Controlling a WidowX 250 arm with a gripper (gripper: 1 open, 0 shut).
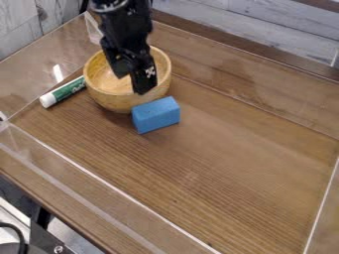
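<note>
My gripper [133, 71] hangs open over a round tan bowl [103, 94] at the upper middle left, its dark fingers reaching down into the bowl's top area. A blue box [157, 115] lies on the wooden table just right of and in front of the bowl. A white and green tube [62, 89] lies left of the bowl. Whether anything sits inside the bowl under the gripper is hidden.
The wooden table [225, 169] is clear to the right and front. A wall runs along the back. Dark cables and hardware show at the lower left edge, off the table.
</note>
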